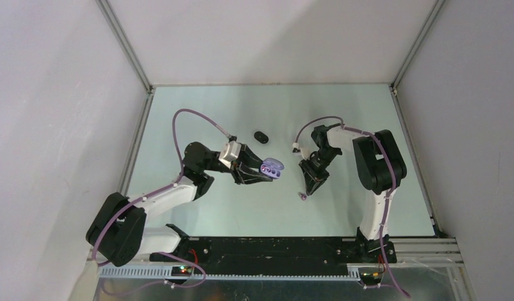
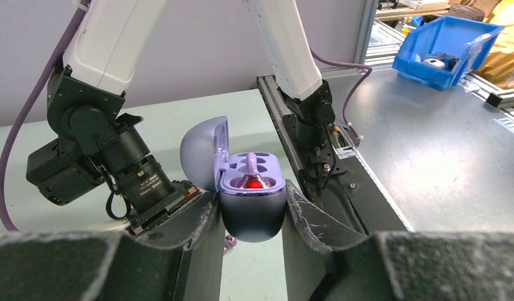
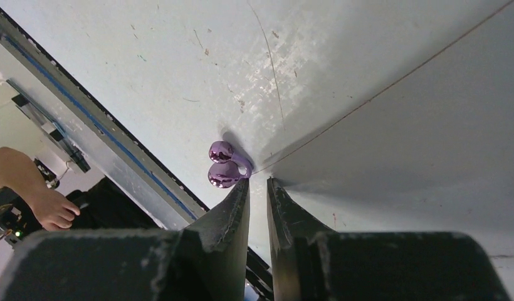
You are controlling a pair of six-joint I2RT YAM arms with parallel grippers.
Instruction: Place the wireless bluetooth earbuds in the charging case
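A lilac charging case (image 2: 251, 216) is held between the fingers of my left gripper, its lid (image 2: 203, 153) tilted open. In one slot sits a purple earbud (image 2: 252, 166) with its stem up, a red light glowing beside it; another slot looks empty. On the table lies a second shiny purple earbud (image 3: 224, 174), below the right arm in the top view. My right gripper has its fingers parted by a narrow gap holding nothing. Its left fingertip (image 3: 242, 188) is right by the earbud's narrow end; touching or not, I cannot tell.
A small black oval object (image 1: 261, 137) lies on the table behind the case. Around the loose earbud the white tabletop (image 1: 254, 219) is clear. The table's front edge (image 3: 129, 150) runs diagonally past it in the right wrist view.
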